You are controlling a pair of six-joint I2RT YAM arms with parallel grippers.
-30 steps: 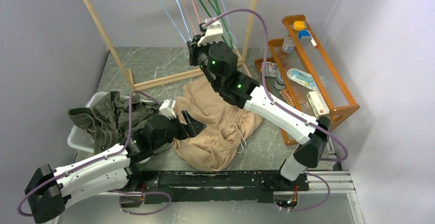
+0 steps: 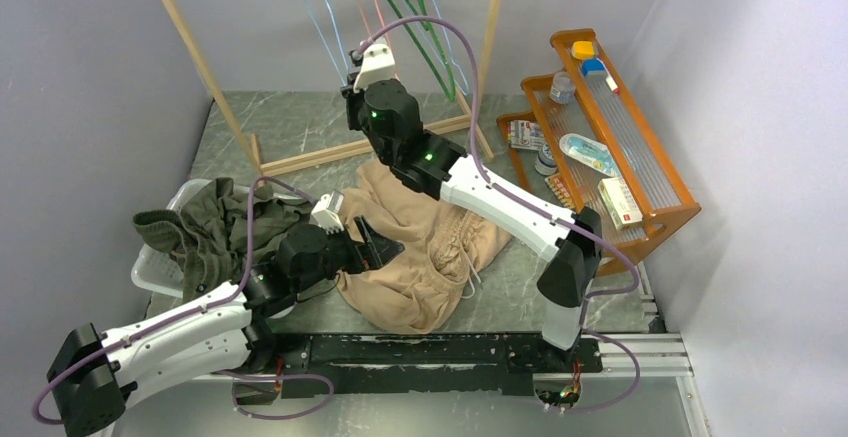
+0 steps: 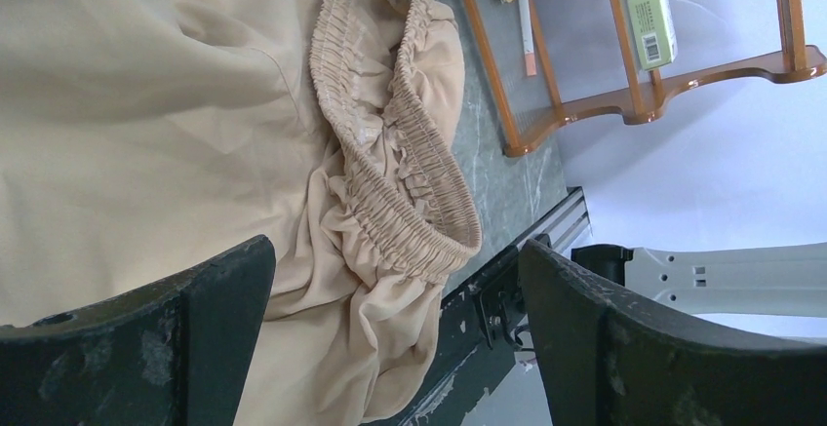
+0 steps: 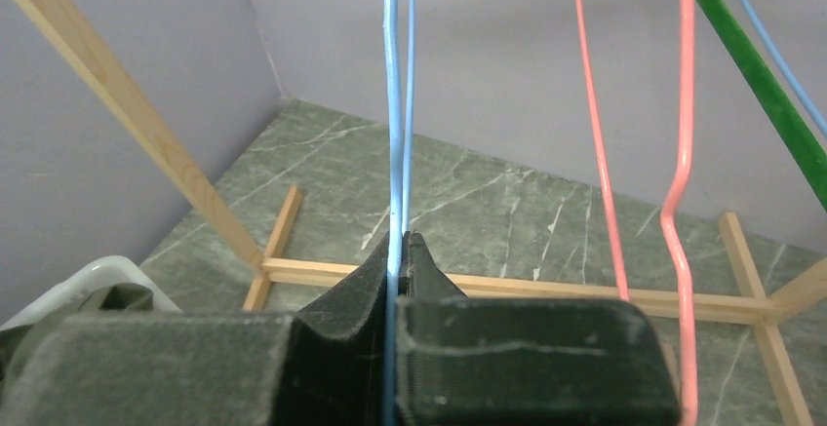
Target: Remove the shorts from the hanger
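Beige shorts with an elastic waistband lie in a heap on the floor under the rack. My left gripper hangs open over them, nothing between its fingers. Raised among the hangers, my right gripper is shut at a light blue hanger, whose wire runs down at the line between its fingertips; whether it is held cannot be told. Pink hangers and a green hanger hang to the right, with no garment on them.
A white basket with dark olive clothes stands at left. A wooden shelf with small items stands at right. The rack's wooden posts rise on both sides.
My right arm has swung left, carrying the gripper toward the left among the hangers; the blue hanger has shifted left with it. The left arm is essentially still.
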